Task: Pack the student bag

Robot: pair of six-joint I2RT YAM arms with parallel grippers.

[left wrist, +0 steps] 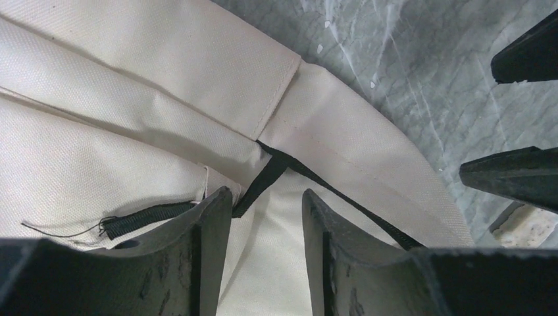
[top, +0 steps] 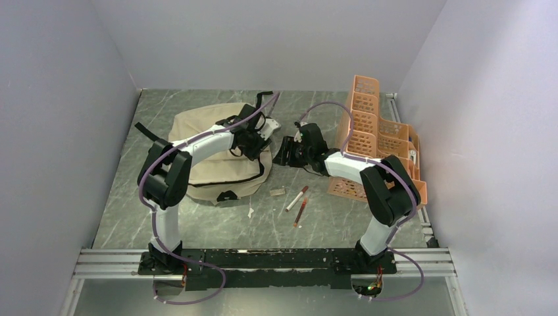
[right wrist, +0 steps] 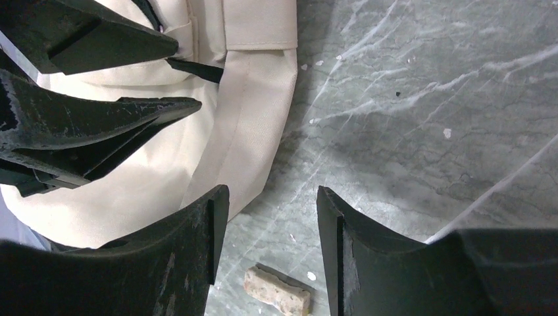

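The cream student bag [top: 217, 178] lies flat on the left of the grey table, black zip and straps showing. My left gripper hangs over its folded fabric and black zipper tape [left wrist: 270, 174], part open with nothing clearly held. My right gripper is open just right of the bag, above bare table, with nothing between its fingers. A small pale eraser-like piece [right wrist: 276, 289] lies below it in the right wrist view.
Orange perforated baskets [top: 381, 141] stand on the right behind my right arm. A white marker [top: 296, 199] and a dark orange-tipped pen [top: 300, 212] lie at the front middle. Bare table is free around them.
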